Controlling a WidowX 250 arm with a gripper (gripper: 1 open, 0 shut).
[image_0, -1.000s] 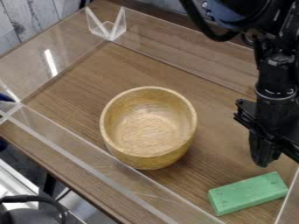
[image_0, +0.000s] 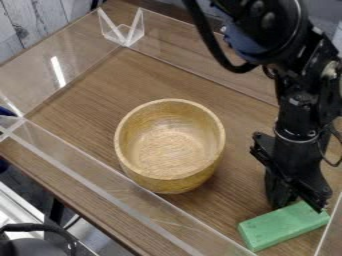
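A black robot arm hangs from the top right, its gripper (image_0: 283, 186) low at the right, shut, with its tips at the upper edge of a green rectangular block (image_0: 274, 230) in the front right corner. Whether the tips touch the block I cannot tell. To the left of the gripper sits a round wooden bowl (image_0: 170, 140), empty.
The wooden table (image_0: 100, 90) is clear at the back and left. Clear acrylic walls (image_0: 123, 26) edge it. A black cable or object lies at the bottom left, outside the front wall.
The gripper has moved down and left toward the green block, now partly covering its upper edge. The bowl and block have not visibly moved.
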